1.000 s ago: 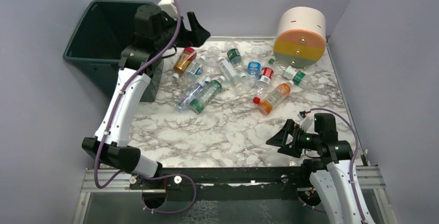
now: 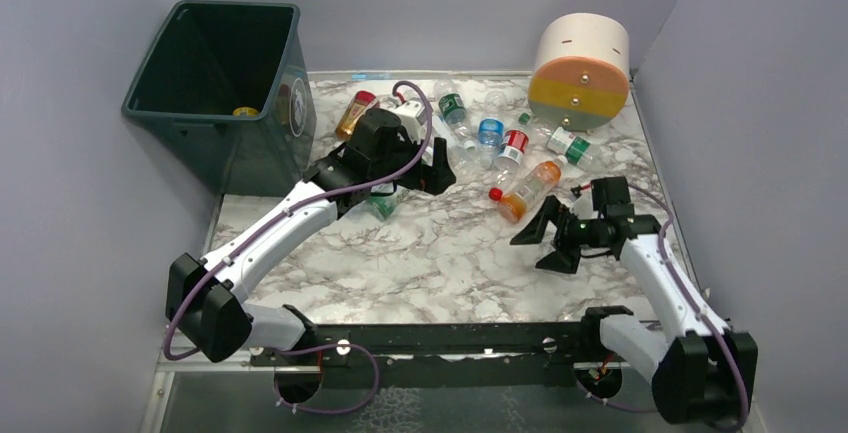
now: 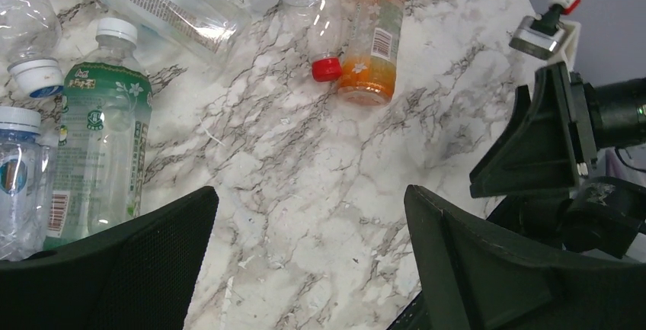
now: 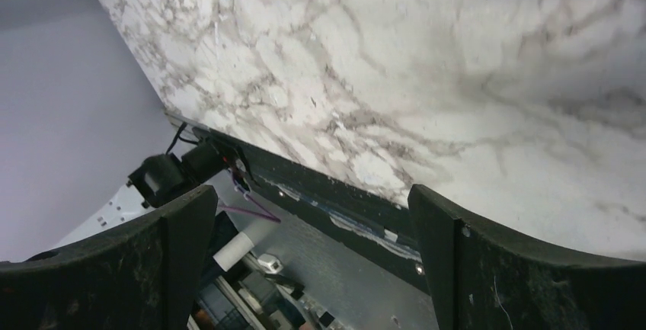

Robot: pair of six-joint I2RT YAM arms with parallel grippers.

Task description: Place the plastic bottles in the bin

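Plastic bottles lie clustered at the back of the marble table, among them an orange one (image 2: 530, 190) and a green-label one (image 3: 103, 147). My left gripper (image 2: 430, 165) is open above the cluster's left part; green-label and clear bottles lie below it in the left wrist view. My right gripper (image 2: 540, 243) is open over bare marble, just front-right of the orange bottle. The dark green bin (image 2: 200, 153) stands at the back left, something yellow inside it.
A cream cylinder (image 2: 580, 53) with an orange-and-yellow face stands at the back right. The table's front middle (image 2: 420, 273) is clear. Walls enclose the sides and back.
My left gripper has come from above near the bin down and rightward over the bottles. My right gripper has moved slightly toward the back, its arm swinging right.
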